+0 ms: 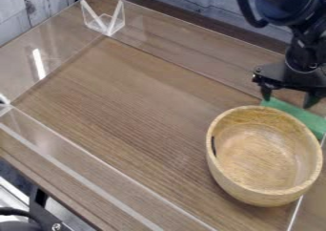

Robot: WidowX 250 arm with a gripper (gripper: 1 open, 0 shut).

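The black gripper [287, 90] hangs at the right edge, its fingers pointing down over a green flat object [298, 115] lying on the table just behind a large tan bowl [261, 182]. Whether the fingers grip anything is hard to tell at this size. The bowl hides part of the green object.
The wooden table [114, 101] is largely clear on the left and in the middle. A clear, V-shaped plastic piece [105, 17] stands near the back left. A wall runs along the back.
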